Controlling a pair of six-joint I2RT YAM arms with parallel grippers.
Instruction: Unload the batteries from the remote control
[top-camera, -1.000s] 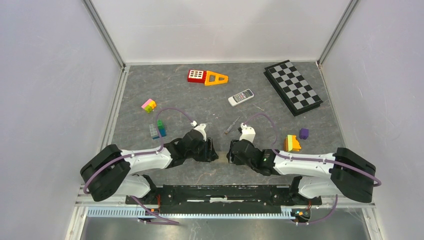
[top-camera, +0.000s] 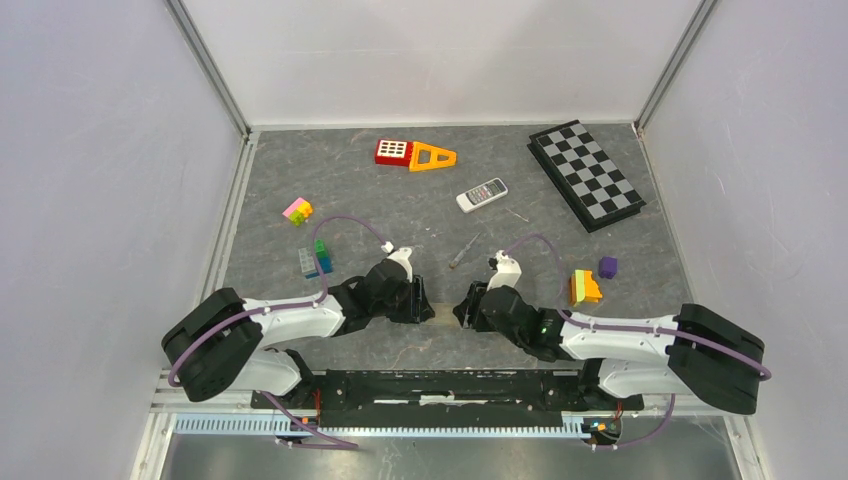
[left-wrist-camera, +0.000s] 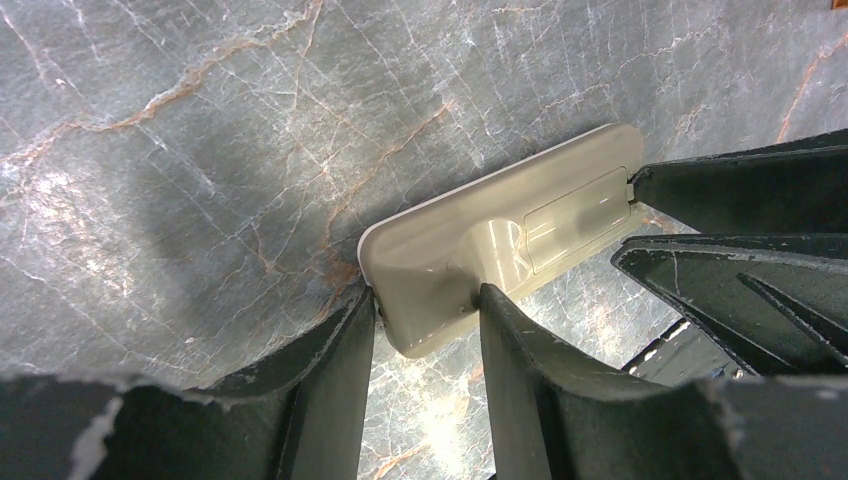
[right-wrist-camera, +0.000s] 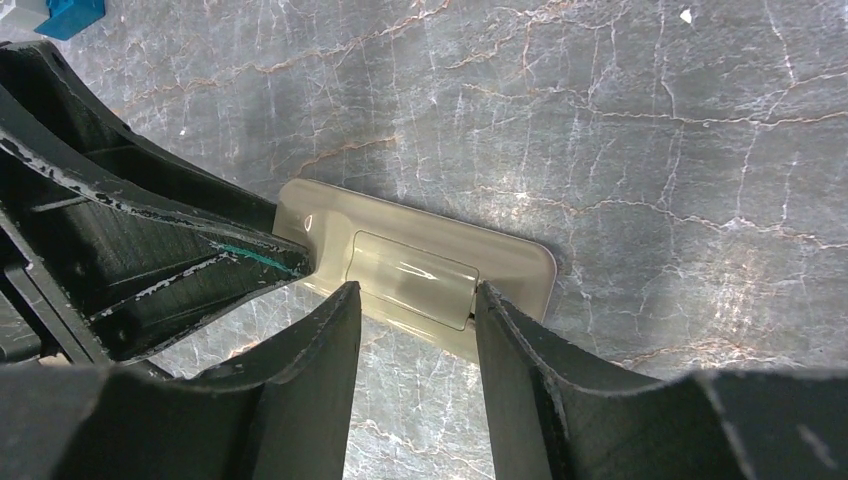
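A cream remote control (left-wrist-camera: 560, 185) lies back side up on the grey table, its battery cover (left-wrist-camera: 580, 220) in place. Around its rounded end, my left gripper is shut on it. My right gripper stands part open over the cover end; one fingertip (right-wrist-camera: 484, 300) is by the cover's edge, though whether it touches cannot be told. In the top view only a short piece of this remote (top-camera: 444, 315) shows between the two grippers. No batteries are visible.
Farther back lie a second white remote (top-camera: 482, 195) and a thin screwdriver-like tool (top-camera: 464, 251). Toy blocks (top-camera: 315, 262) sit at left, a yellow block (top-camera: 585, 287) and purple cube (top-camera: 608, 267) at right. A chessboard (top-camera: 587, 174) occupies the back right.
The left arm and the remote look still.
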